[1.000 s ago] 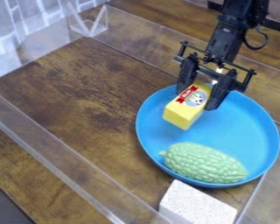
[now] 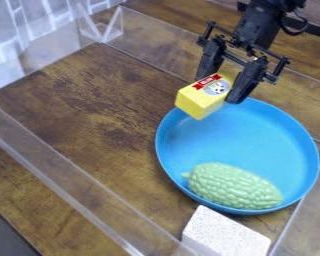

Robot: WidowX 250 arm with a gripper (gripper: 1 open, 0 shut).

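My black gripper (image 2: 226, 70) is shut on a yellow box (image 2: 199, 100) with a red label and white print, held tilted above the upper left rim of a blue plate (image 2: 203, 145). On the plate's lower part lies a pale green toy bitter melon (image 2: 232, 185).
A white block (image 2: 224, 236) sits below the plate at the front right. Clear plastic walls border the wooden surface (image 2: 83, 130), whose left and middle part is bare.
The gripper has lifted the yellow box from the blue plate, moving it up and slightly left in the view.
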